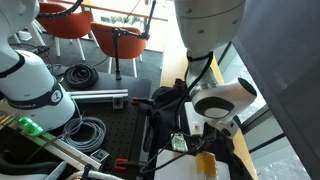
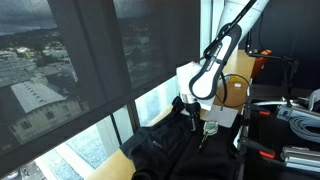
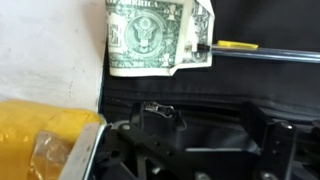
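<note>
My gripper stands open in the wrist view, its dark fingers apart at the bottom of the frame with nothing held between them. Black fabric (image 3: 225, 108) with a zipper lies beneath. Just beyond the fingers, at the top, is a creased dollar bill (image 3: 150, 38). A thin pen (image 3: 270, 53) with a yellow part reaches the bill's right edge; whether it lies over or under the paper is unclear. From outside, the gripper (image 2: 192, 121) is low over the black cloth, close to the bill (image 2: 210, 128).
A yellow object (image 3: 42, 128) lies at the lower left, on or beside a white surface (image 3: 50, 50). Black cloth (image 2: 165, 150) spreads widely across the table. Coiled cables (image 1: 85, 133) sit by the other white arm (image 1: 30, 90). A window wall runs alongside the table.
</note>
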